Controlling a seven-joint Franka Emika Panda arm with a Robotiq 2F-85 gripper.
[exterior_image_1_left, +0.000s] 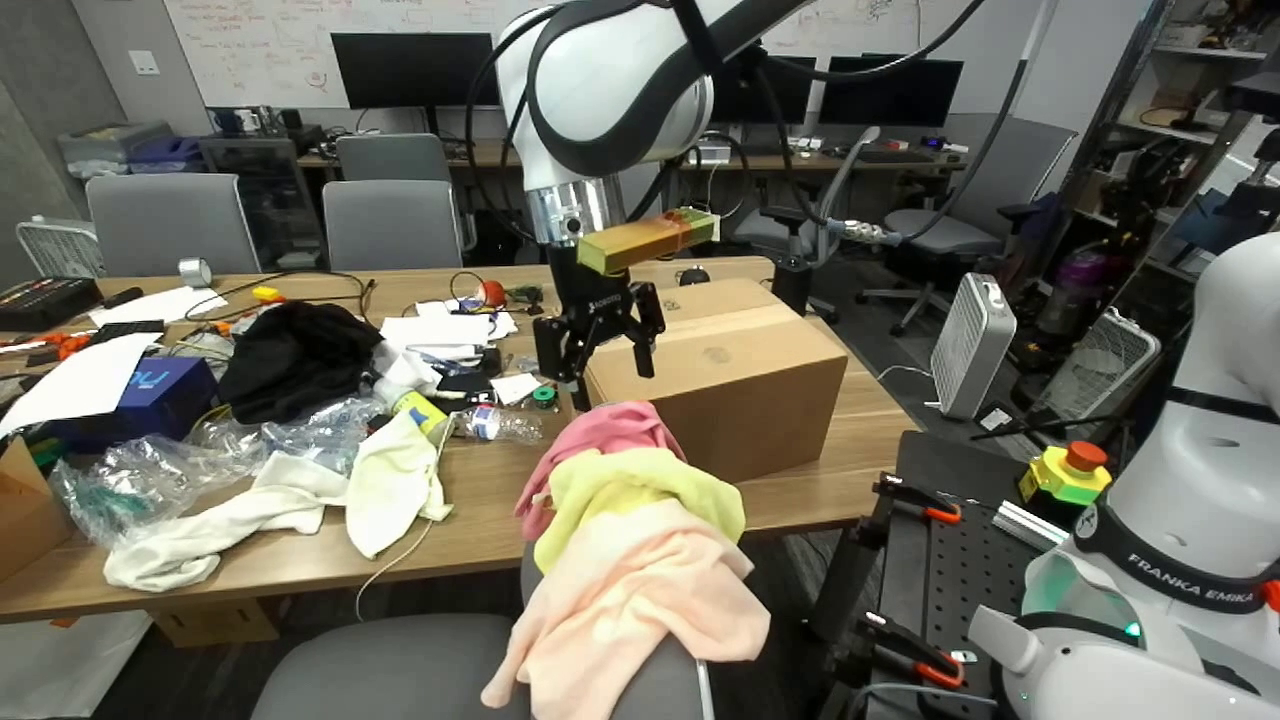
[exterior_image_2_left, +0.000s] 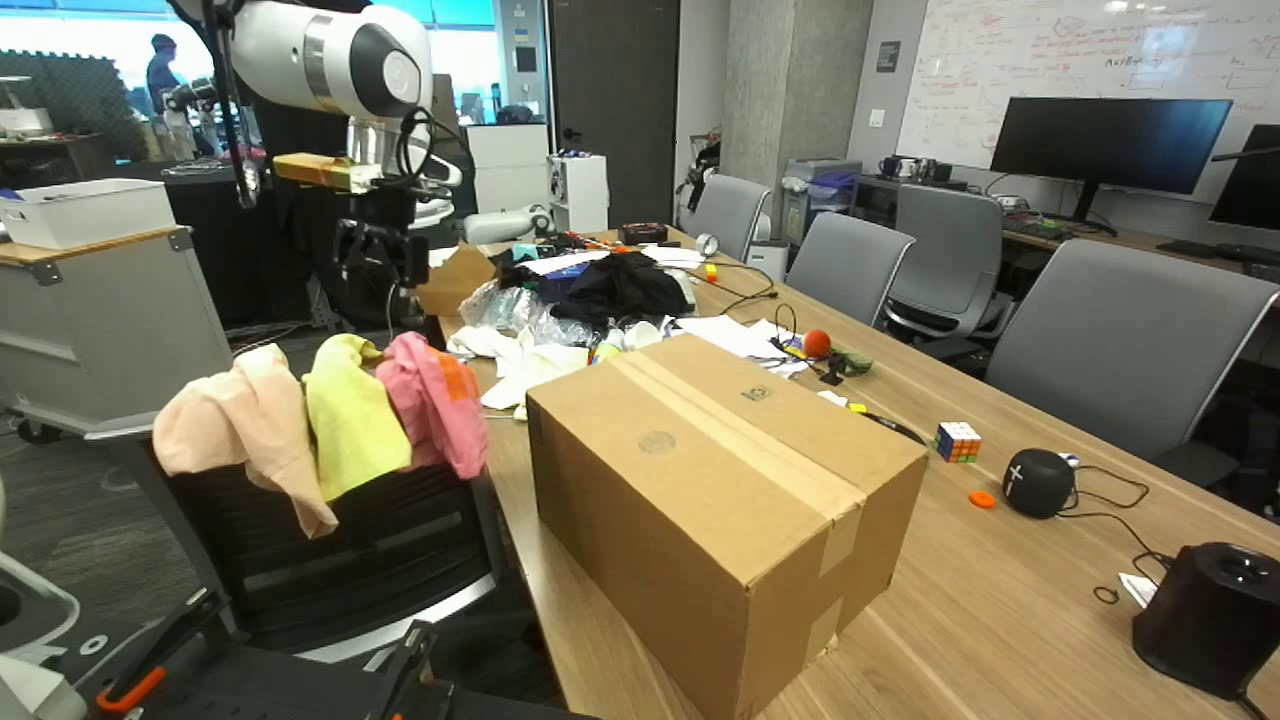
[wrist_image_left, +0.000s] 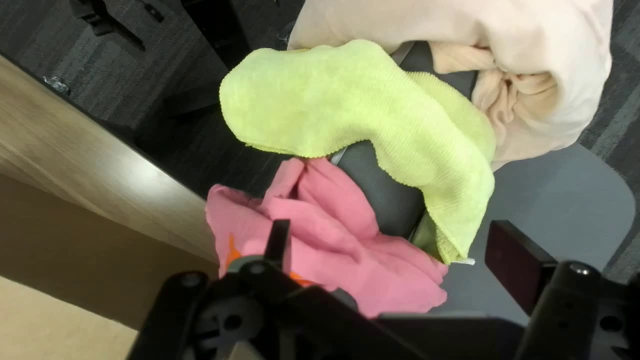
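Three cloths hang over the back of a grey chair (exterior_image_1_left: 384, 666): a pink one (exterior_image_1_left: 584, 446), a yellow-green one (exterior_image_1_left: 648, 482) and a peach one (exterior_image_1_left: 636, 588). In exterior view 1 my gripper (exterior_image_1_left: 609, 366) is open, above the pink cloth and apart from it. From the wrist, the pink cloth (wrist_image_left: 336, 240) shows beyond and between my spread fingers, partly covered by the left one. The yellow cloth (wrist_image_left: 360, 102) is draped across the chair back higher in that view, with the peach cloth (wrist_image_left: 534, 36) at top right. Nothing is held.
A large closed cardboard box (exterior_image_2_left: 720, 468) stands on the wooden table (exterior_image_1_left: 492, 528) right beside the chair. White cloths (exterior_image_1_left: 390, 480), plastic wrap and a black cloth (exterior_image_1_left: 300, 360) clutter the table's left side. A black platform (exterior_image_1_left: 948, 564) lies at the right.
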